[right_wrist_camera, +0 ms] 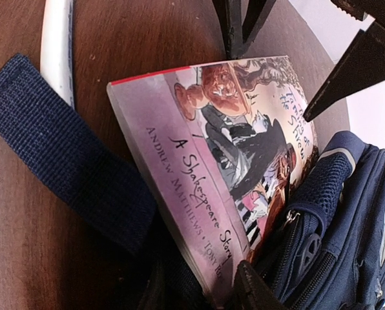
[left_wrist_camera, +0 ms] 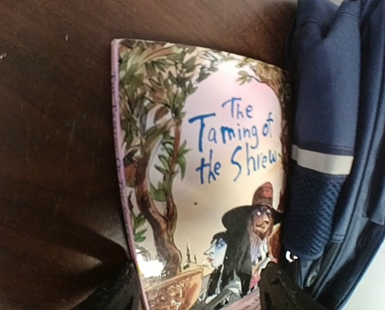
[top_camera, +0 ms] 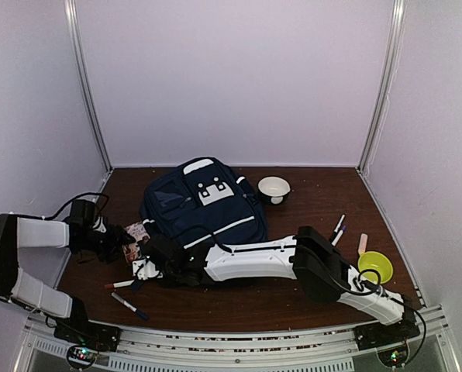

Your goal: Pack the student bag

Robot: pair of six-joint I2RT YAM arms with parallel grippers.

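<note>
A thin book titled "The Taming of the Shrew" lies at the left side of a dark blue backpack [top_camera: 243,205], its cover up and tilted in the right wrist view. My left gripper has a finger at each long side of the book, shut on it across its width. At the book's lower corner, my right gripper is part open, with that corner between its fingers. From above, both grippers hide much of the book [top_camera: 132,249].
A blue strap [right_wrist_camera: 70,148] lies under the book's lower end. Pens [top_camera: 130,305] lie in front. On the right are a white bowl [top_camera: 274,187], more pens [top_camera: 338,230], a pink item [top_camera: 363,244] and a green bowl [top_camera: 376,266].
</note>
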